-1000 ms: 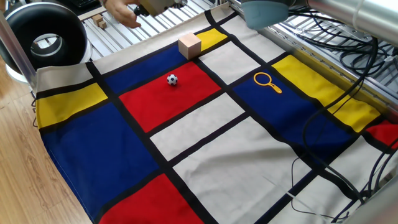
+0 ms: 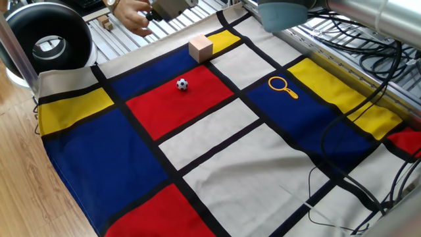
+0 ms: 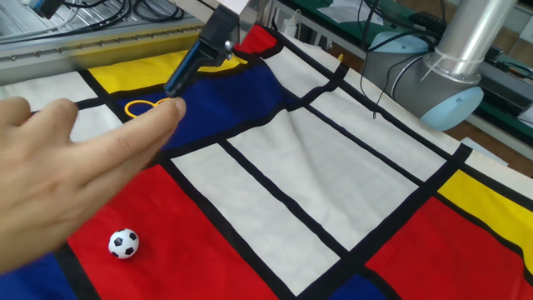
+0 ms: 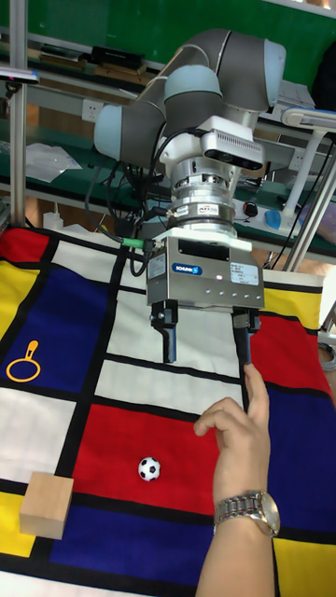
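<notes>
My gripper point(image 4: 207, 348) hangs above the cloth in exterior view 3, open, its two black fingers wide apart with nothing between them. A person's hand point(image 4: 236, 418) reaches up, one fingertip at the end of the right-hand finger; whether they touch I cannot tell. On the red patch lies a small black-and-white soccer ball point(image 2: 182, 84). A pale wooden cube point(image 2: 200, 49) sits across the border between blue and yellow patches. The orange ring with a handle point(image 2: 283, 87) rests flat on a blue patch. Exterior view 2 shows one dark finger point(image 3: 190, 69) of the gripper beside the hand.
A cloth with coloured patches point(image 2: 230, 158) covers the table, with slight wrinkles and wide free areas. Black cables point(image 2: 329, 125) hang over its right side in exterior view 1. Small wooden blocks point(image 2: 104, 22) lie beyond the cloth on the slatted surface.
At the top of exterior view 1, the hand and the part of my gripper in sight have shifted slightly. Ball, cube and orange ring have stayed put.
</notes>
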